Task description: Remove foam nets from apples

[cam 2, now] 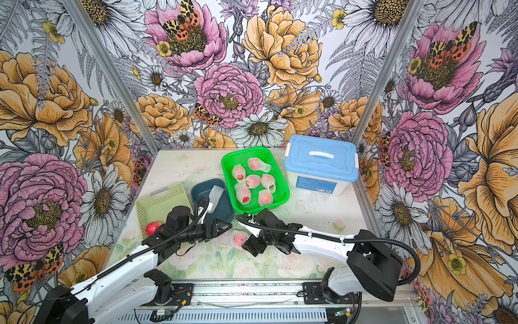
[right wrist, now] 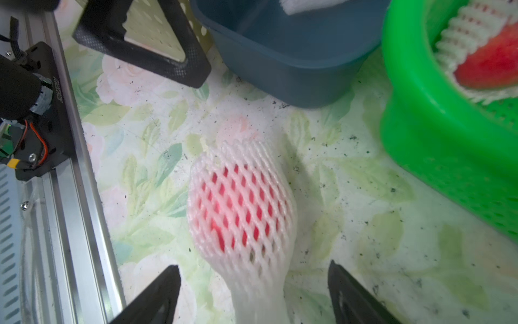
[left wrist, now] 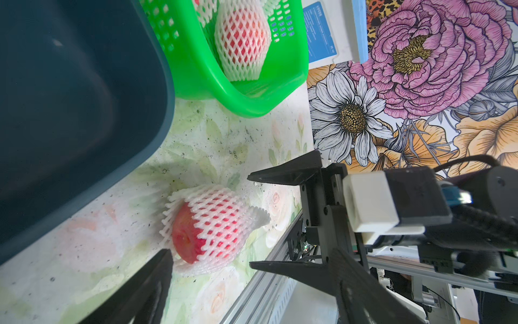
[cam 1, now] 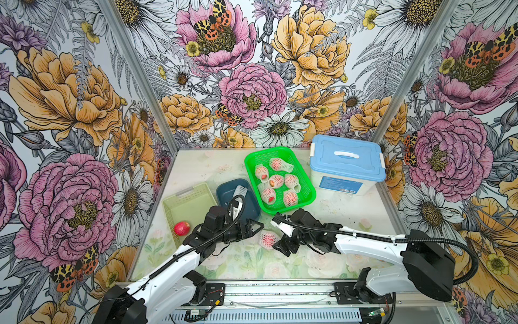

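Observation:
An apple in a white foam net (left wrist: 210,232) lies on the table, its red skin showing at one end in the left wrist view; the net's narrow tail runs between the blurred fingers of my right gripper, which stand apart at its sides. My left gripper (cam 1: 252,226) is open above the apple's left side, nothing between its fingers. The green basket (cam 1: 307,191) holds several netted apples. A bare red apple (cam 1: 181,228) sits in the pale green basket (cam 1: 178,202). A loose net (cam 2: 215,195) is in the dark blue bin (cam 2: 229,202).
A lidded blue-and-white box (cam 1: 348,159) stands at the back right. The table (cam 1: 367,216) is clear at the right and back left. The dark bin and green basket border the apple at the back, the metal front rail at the front.

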